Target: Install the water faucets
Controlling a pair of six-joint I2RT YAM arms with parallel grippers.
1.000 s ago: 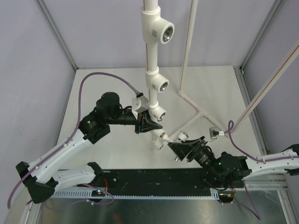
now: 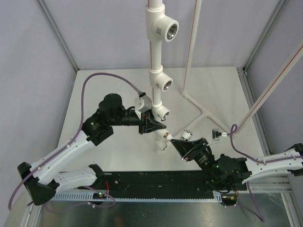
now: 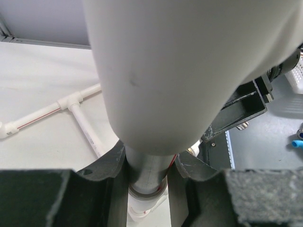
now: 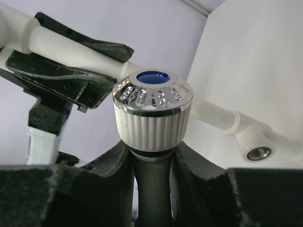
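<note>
A white vertical pipe (image 2: pixel 155 52) carries several threaded tee outlets (image 2: pixel 171 31). My left gripper (image 2: pixel 152 125) is shut on this pipe at a low tee; in the left wrist view its fingers (image 3: pixel 94 189) clasp the pipe (image 3: pixel 147 165) just under a large white fitting. My right gripper (image 2: pixel 184 146) is shut on a faucet piece at the pipe's lower front. In the right wrist view that piece has a white ribbed, chrome-topped cap (image 4: pixel 151 125) with a blue centre, above the fingers. Whether its thread sits inside a tee is hidden.
A white base board (image 2: pixel 94 151) carries the pipe frame (image 2: pixel 196 104), with upright pipes at the back and right (image 2: pixel 270 90). Another tee outlet (image 4: pixel 259 151) shows behind the cap. The board's left part is clear.
Over the last second the pipe and my left gripper have shifted slightly right, and my right gripper has moved slightly up and toward the back.
</note>
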